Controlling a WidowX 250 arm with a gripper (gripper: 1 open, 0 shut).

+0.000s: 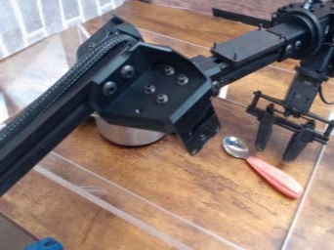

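Observation:
A spoon [268, 172] with a steel bowl and a pink handle lies on the wooden table at the right, its bowl toward the back left. Just behind and right of it hangs my black gripper [280, 144], open, with its two fingers pointing down and nothing visible between them. A steel pot [128, 134] stands at the middle left, largely hidden behind my arm.
The wooden table [144, 195] is mostly clear in front of the pot and spoon. A small blue object [43, 244] sits at the bottom left corner. A pale mesh panel [39, 39] stands at the back left.

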